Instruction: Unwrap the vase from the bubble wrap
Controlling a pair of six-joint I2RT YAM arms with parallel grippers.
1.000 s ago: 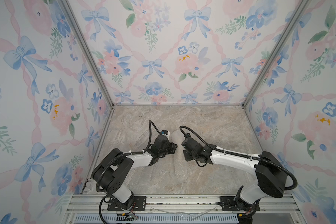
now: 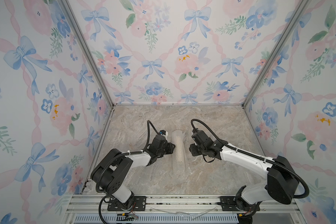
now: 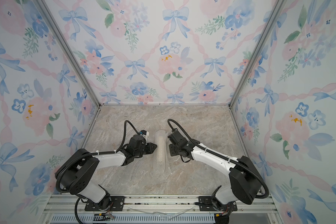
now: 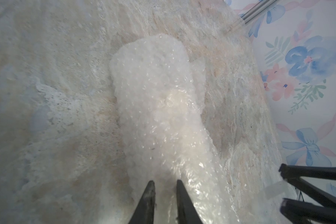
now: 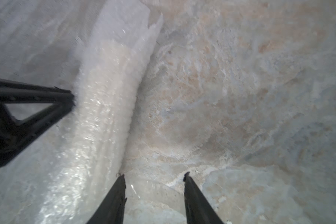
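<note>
A long roll of translucent bubble wrap (image 2: 178, 147) lies lengthwise on the table. The vase is covered by it; only a pale form shows through the wrap (image 5: 108, 85) in the right wrist view. At the roll's left side, my left gripper is shut on the wrap, its two fingertips pressed against the bubbly surface with a narrow gap between them. My right gripper stands open to the right of the roll, apart from it. Between its fingers appears only the tabletop, with a thin clear film edge there.
Marbled tabletop (image 2: 224, 123) is clear behind and to both sides of the roll. A flat, loose, clear end of wrap (image 2: 179, 175) spreads toward the front edge. Flower-patterned walls (image 2: 168, 52) enclose the back and sides.
My right gripper has moved rightward, away from the roll, leaving more of it in sight. The left gripper shifted slightly left.
</note>
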